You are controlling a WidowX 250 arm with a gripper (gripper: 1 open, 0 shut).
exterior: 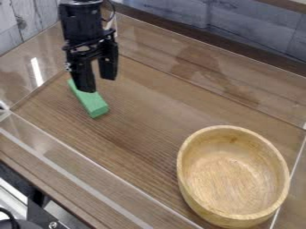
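A green oblong block (pixel 89 100) lies on the wooden table at the left. Just above it hangs my dark gripper (pixel 89 68), raised clear of the block, its fingers apart with nothing seen between them.
A round tan bowl (pixel 232 172) sits at the front right. The middle and back right of the wooden table (pixel 180 89) are bare. A grey wall (pixel 251 27) runs along the back.
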